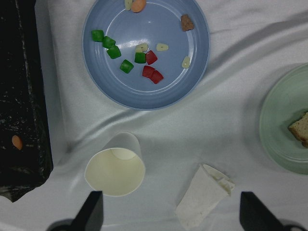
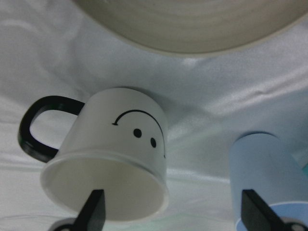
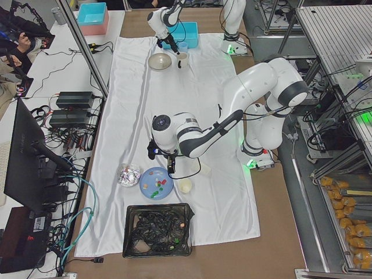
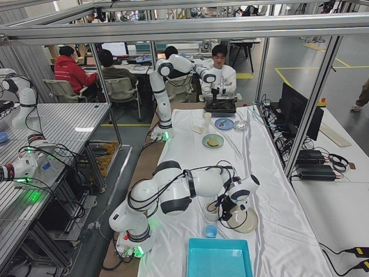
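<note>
My left gripper is open above a cream cup (image 1: 114,171) and a folded napkin (image 1: 199,197). A blue plate (image 1: 130,89) holds coloured bits, and a green plate (image 1: 281,144) carries bread (image 1: 301,129). My right gripper is open over a white smiley mug (image 2: 125,125) with a black handle, beside a light blue cup (image 2: 262,168); a beige bowl (image 2: 192,33) lies beyond them.
A black-lined bin (image 3: 185,244) stands at the near end, with a foil bowl (image 3: 128,174) left of the blue plate. A turquoise tray (image 4: 218,259) sits by the right arm. The cloth's middle is fairly clear.
</note>
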